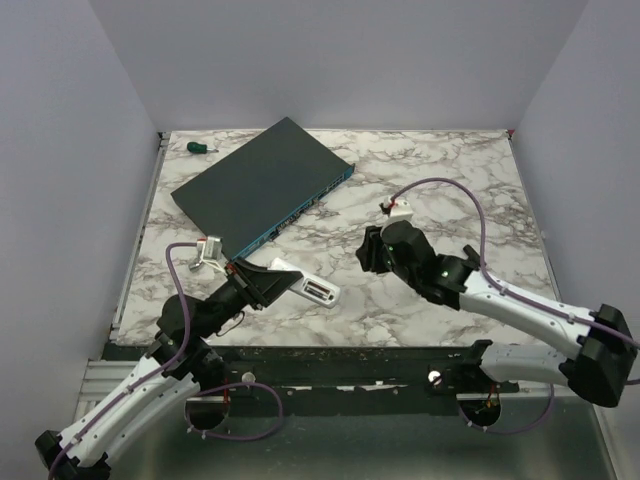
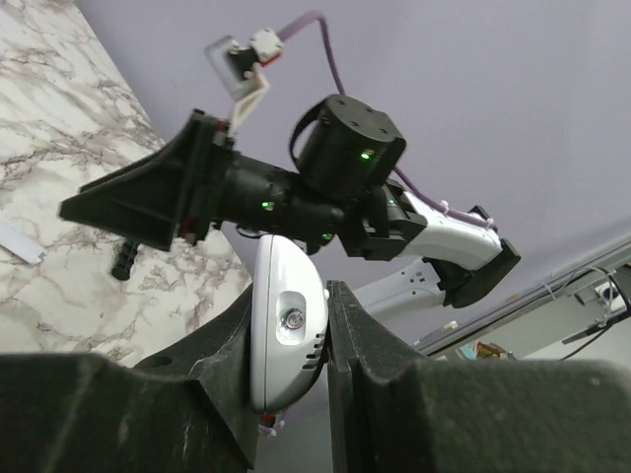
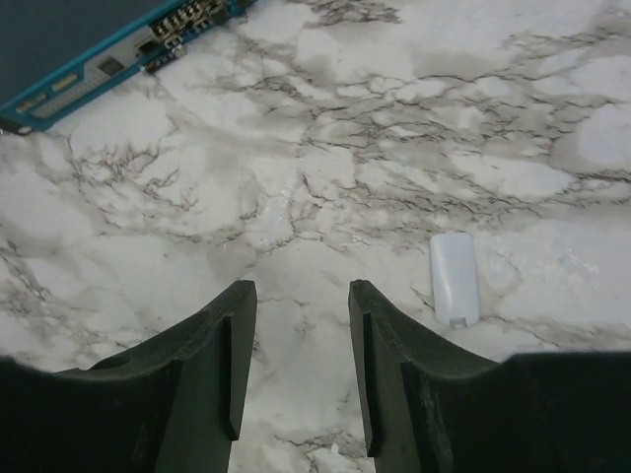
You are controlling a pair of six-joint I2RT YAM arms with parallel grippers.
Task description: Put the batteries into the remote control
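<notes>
A white remote control (image 1: 315,289) hangs at the front middle of the top view, with my left gripper (image 1: 279,281) shut on it. Its compartment faces up without a cover; whether batteries lie inside is too small to tell. In the left wrist view the remote's rounded end (image 2: 289,315) sticks up between the fingers. To the right of the remote, clear of it, is my right gripper (image 1: 372,252). It stands open over the marble table, with a bare gap between its fingertips. A small white flat piece (image 3: 455,279) lies on the table to its right in the right wrist view.
A large dark panel (image 1: 262,185) with a blue edge lies at the back left. Behind it is a green screwdriver (image 1: 197,148). A black tool (image 1: 470,254) is partly hidden behind the right arm. The table's back right is clear.
</notes>
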